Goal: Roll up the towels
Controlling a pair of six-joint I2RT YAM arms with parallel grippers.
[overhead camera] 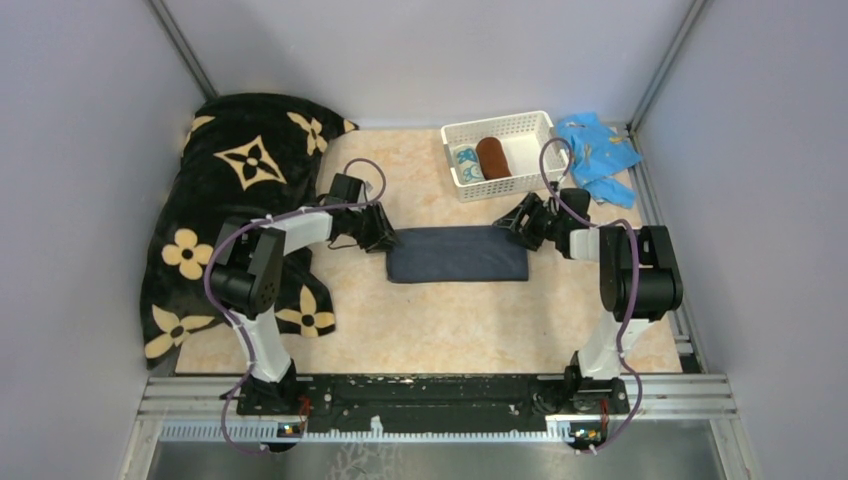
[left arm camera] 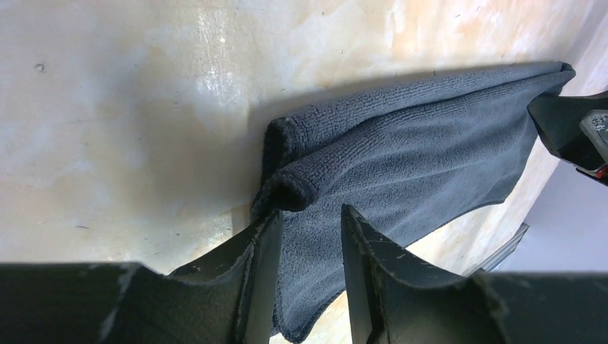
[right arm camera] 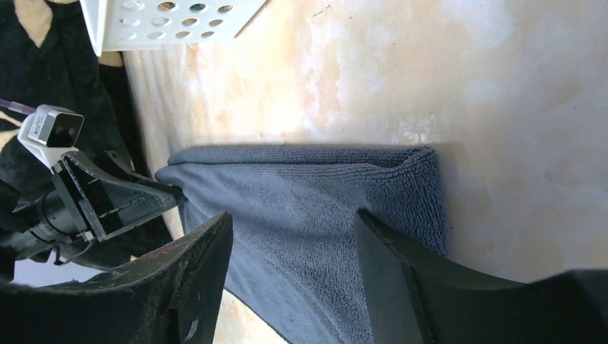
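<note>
A dark grey-blue towel (overhead camera: 455, 258) lies as a long folded strip on the table, its far edge doubled into a narrow lip, as both wrist views show. My left gripper (overhead camera: 382, 238) is over the towel's left end; in the left wrist view its fingers stand apart (left arm camera: 307, 228), just short of the folded corner, with towel beneath them. My right gripper (overhead camera: 520, 222) is at the towel's far right corner, open, its fingertips (right arm camera: 215, 236) low over the cloth with nothing seen gripped between them.
A white basket (overhead camera: 530, 145) holding a brown roll and a patterned roll stands behind the towel, blue cloths (overhead camera: 600, 160) at back right. A black flowered blanket (overhead camera: 250, 170) covers the left side. The near table (overhead camera: 430, 330) is clear.
</note>
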